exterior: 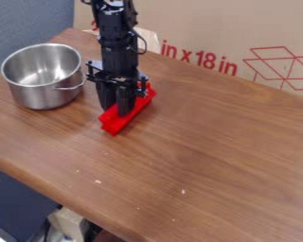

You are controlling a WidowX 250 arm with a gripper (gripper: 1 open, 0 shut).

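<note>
My black gripper (120,99) reaches down from the top of the view onto a red elongated object (117,122), which lies diagonally on the wooden table (204,180). The fingers are around or over the middle of the red object; whether they grip it is hidden by the gripper body. A steel bowl (41,80) stands just left of the gripper.
A cardboard panel (237,43) with red printing stands along the back. The table's left edge runs along the lower left. The right and front of the table are clear.
</note>
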